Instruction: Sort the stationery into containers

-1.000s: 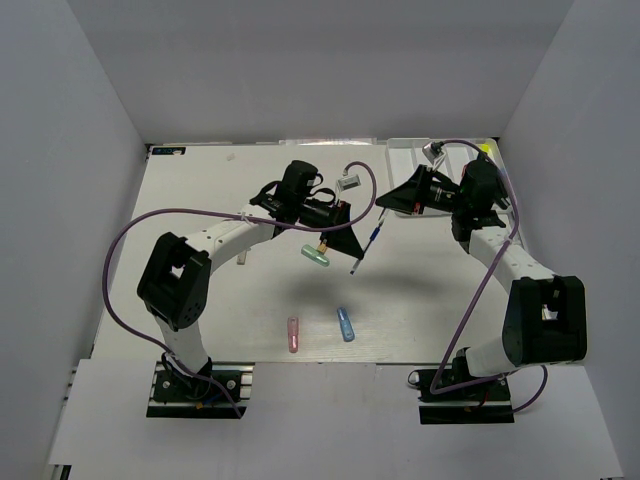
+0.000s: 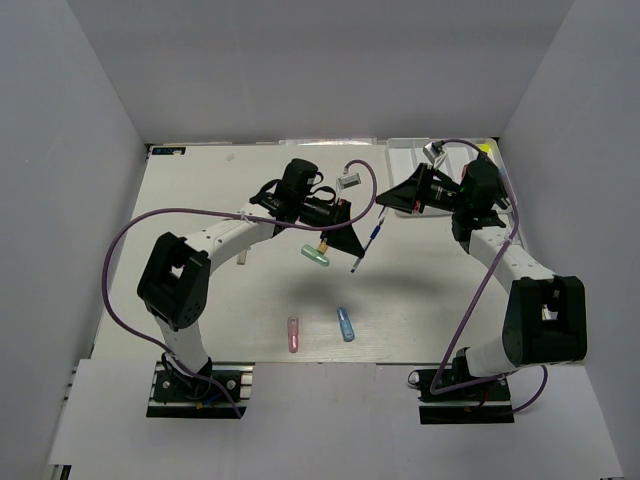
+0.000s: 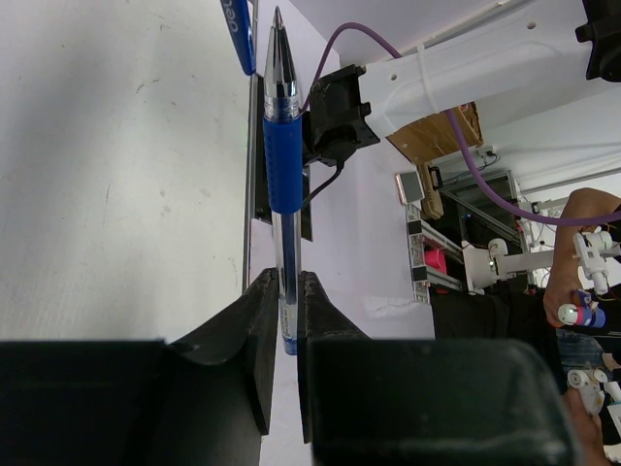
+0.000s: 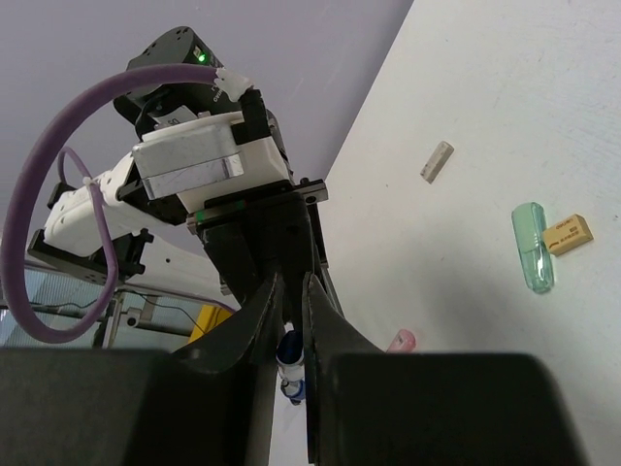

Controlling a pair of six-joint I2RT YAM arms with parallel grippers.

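Note:
A clear-barrelled pen with a blue grip and metal tip (image 3: 283, 175) stands between the fingers of my left gripper, which is shut on its barrel. A blue pen cap (image 3: 235, 29) with a clip enters from the top edge of the left wrist view, beside the tip and apart from it. My right gripper (image 2: 382, 203), shut, is at the other end of the pen; blue shows at its fingertips in the right wrist view, mostly hidden by the fingers. Both grippers are above the table. The white compartment tray (image 2: 405, 165) stands at the back right, partly behind my right arm.
On the table lie a green item (image 2: 315, 256) touching a tan block (image 2: 323, 246), a small grey piece (image 4: 438, 162), a pink item (image 2: 293, 334) and a blue one (image 2: 345, 324) near the front edge. The table's left side is mostly bare.

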